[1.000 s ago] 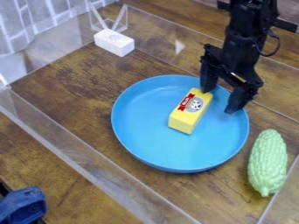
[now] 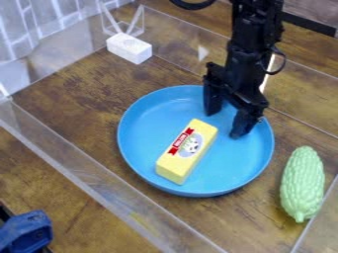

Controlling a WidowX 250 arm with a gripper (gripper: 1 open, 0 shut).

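A yellow block [image 2: 181, 158] with a red and white label lies in the lower left part of a blue plate [image 2: 238, 163]. My black gripper [image 2: 228, 114] is low over the back of the plate, above and right of the block and apart from it. Its fingers are open against the blue plate.
A green bitter melon [image 2: 302, 183] lies right of the plate. A white block [image 2: 128, 47] is at the back left, and a pale object behind the arm is partly hidden. A blue object [image 2: 24, 234] sits at the bottom left corner. The wooden surface left of the plate is clear.
The yellow block has moved from near the gripper at the plate's back toward the front left. The plate has shifted slightly left, and the gripper has moved a little left.
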